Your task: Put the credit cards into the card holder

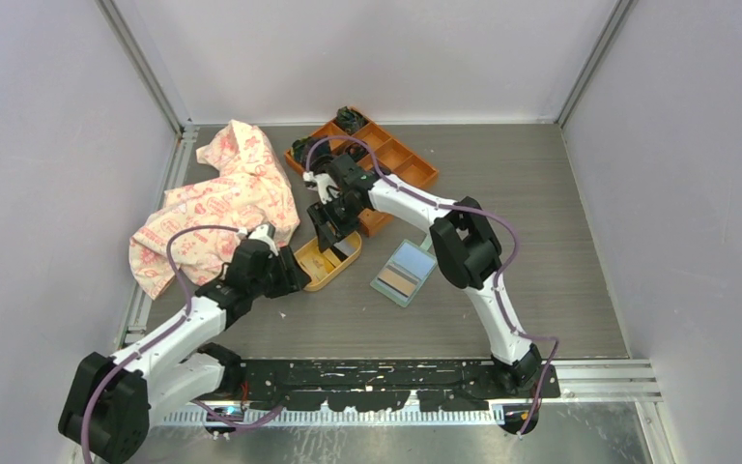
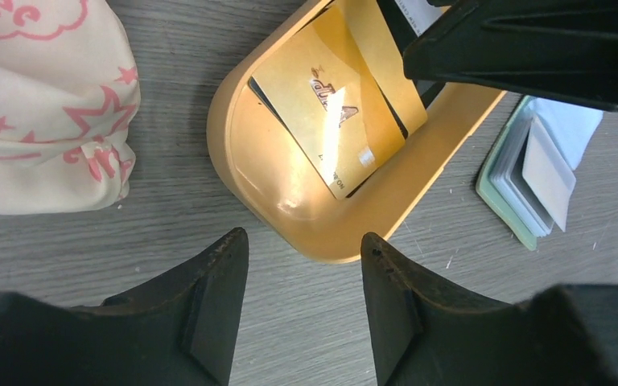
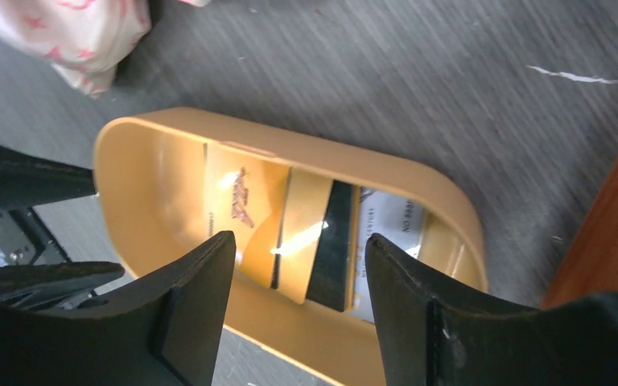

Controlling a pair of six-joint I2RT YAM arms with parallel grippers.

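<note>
Several cards, among them a yellow card [image 2: 330, 104] and a black card [image 3: 334, 245], lie in a small tan oval tray [image 1: 311, 283]. Flat on the table to its right is the pale green card holder [image 1: 404, 273], with white and bluish leaves fanned out in the left wrist view. My left gripper is part open at the tray's near end, nothing between its fingers. Above the tray, my right gripper stands part open over the cards, also empty. One of its dark fingers [image 2: 523, 56] covers some of the cards in the left wrist view.
Behind the tray stands an orange compartment box [image 1: 411, 169] with dark coiled things in it, partly under the right arm. A white and pink cloth [image 1: 237, 193] is bunched at the left. The right side of the table is clear.
</note>
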